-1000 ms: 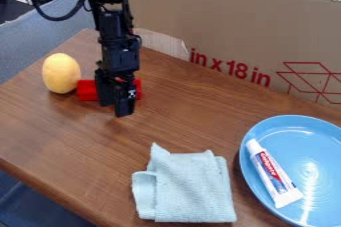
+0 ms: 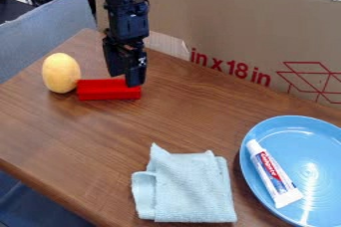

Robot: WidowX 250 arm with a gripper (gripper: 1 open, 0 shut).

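My black gripper hangs at the upper left of the camera view, just above the right part of a red block lying on the wooden table. A yellow oval object stands beside the block's left end. I cannot tell whether the gripper's fingers are open or shut.
A folded light-blue cloth lies at the front centre. A blue plate with a toothpaste tube is at the right. A cardboard panel stands along the back. The middle of the table is clear.
My gripper has risen and moved back from in front of the red block, uncovering more of it. The other objects have not visibly moved.
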